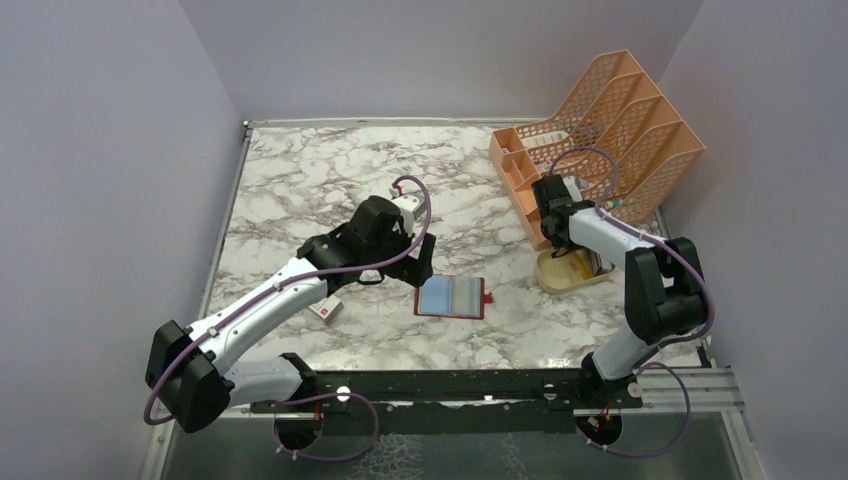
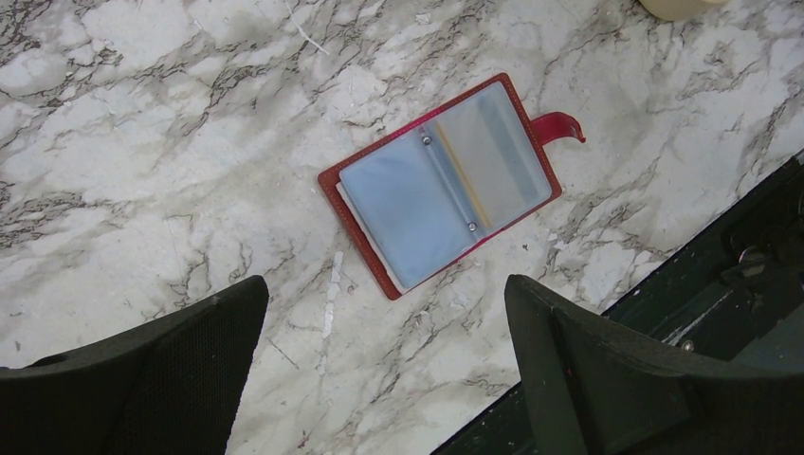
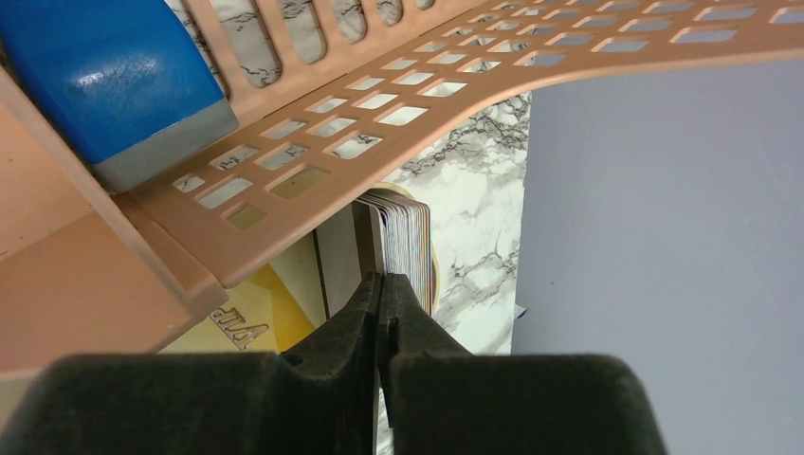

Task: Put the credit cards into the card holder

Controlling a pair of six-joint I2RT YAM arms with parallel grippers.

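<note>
The card holder (image 2: 427, 190) lies spread on the marble table, with red edges, clear sleeves and a strap at one side. My left gripper is above the table near it, fingers wide apart and empty. On the right stands a tight upright stack of credit cards (image 3: 408, 232) in a cream bowl (image 1: 556, 289), beside a yellow-and-cream card (image 3: 270, 308). My right gripper has its fingertips together right at the near end of the stack. Nothing shows between them, and they hide part of the cards.
An orange slatted organizer (image 1: 610, 130) stands just behind the bowl, its wall close to my right gripper; a blue item (image 3: 114, 85) sits inside. A small white box (image 1: 326, 308) lies at the left. Table left of the organizer is mostly clear.
</note>
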